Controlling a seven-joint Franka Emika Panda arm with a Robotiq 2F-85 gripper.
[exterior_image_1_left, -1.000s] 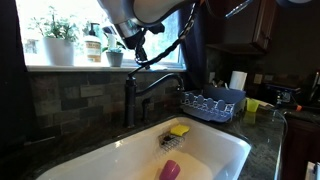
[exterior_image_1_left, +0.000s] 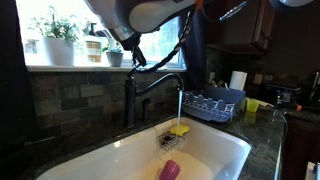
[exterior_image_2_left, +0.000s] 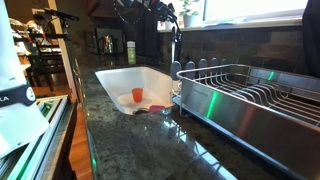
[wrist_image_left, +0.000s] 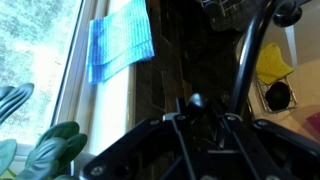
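In exterior view 1, the black faucet (exterior_image_1_left: 130, 100) stands behind the white sink (exterior_image_1_left: 110, 162), its spout reaching right over the basin. A thin water stream (exterior_image_1_left: 180, 106) falls from the spout's end beside a yellow sponge. My gripper (exterior_image_1_left: 137, 56) is just above the faucet's post. The wrist view has my gripper shut against the faucet's dark top, apparently on its handle; black on black hides the exact contact. A pink cup (exterior_image_1_left: 170, 170) lies in the sink.
Window sill holds potted plants (exterior_image_1_left: 59, 45) and a soap bottle (exterior_image_1_left: 93, 48) close to the arm. A dish rack (exterior_image_2_left: 250, 95) stands beside the sink. A blue cloth (wrist_image_left: 120, 43) hangs at the window side.
Water now runs from the spout; none was falling about a second ago. My gripper stays close to the faucet's top, with little visible movement.
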